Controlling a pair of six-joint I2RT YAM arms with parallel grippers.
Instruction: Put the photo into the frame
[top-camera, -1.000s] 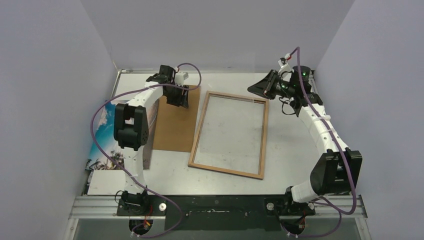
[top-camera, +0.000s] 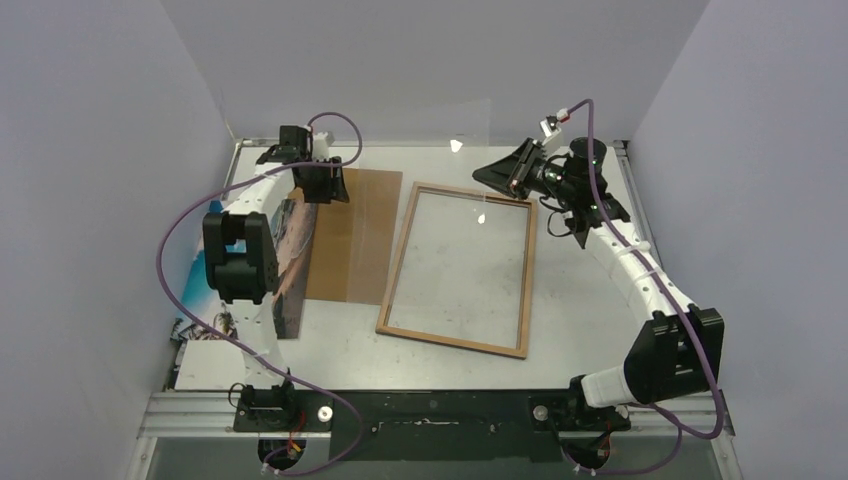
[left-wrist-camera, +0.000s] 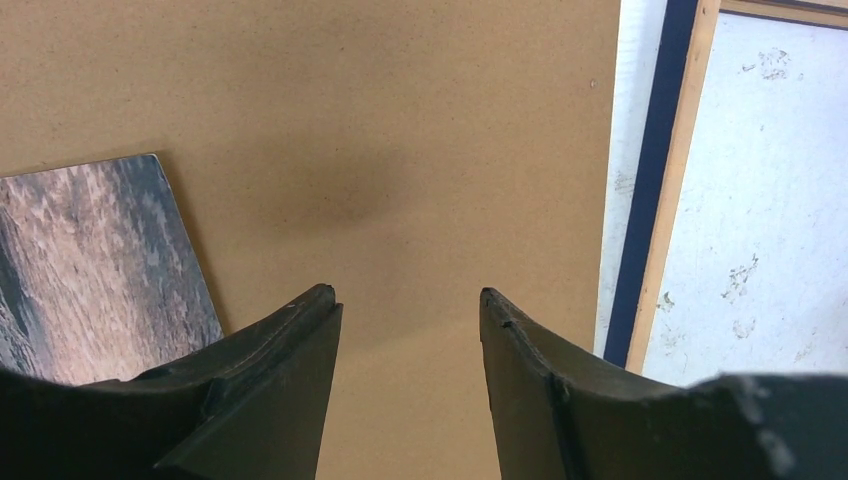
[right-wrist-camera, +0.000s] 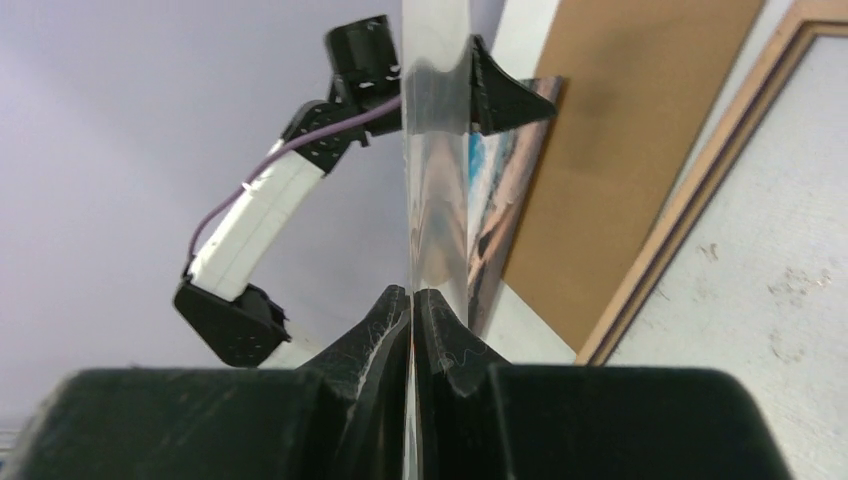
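Note:
The photo (top-camera: 293, 290), a beach scene, lies at the left of the table, partly under the left arm in the top view; its corner rests over the brown backing board (left-wrist-camera: 400, 150). My left gripper hangs above that board, fingers apart and empty. An empty wooden frame (top-camera: 529, 280) lies mid-table, tilted slightly. My right gripper is shut on the edge of a clear sheet (right-wrist-camera: 437, 200), held up above the table near the frame's far edge. Glints mark the sheet in the top view; its outline is faint there.
A white rectangular piece (top-camera: 208, 366) lies at the front left. Bare table (top-camera: 580, 300) shows right of the frame and in front of it. Grey walls (top-camera: 780, 200) stand at the sides and back.
Both grippers have moved left. The left one has shifted across the brown board toward the photo. The right one carries the clear sheet, whose glints now show over the frame and back edge.

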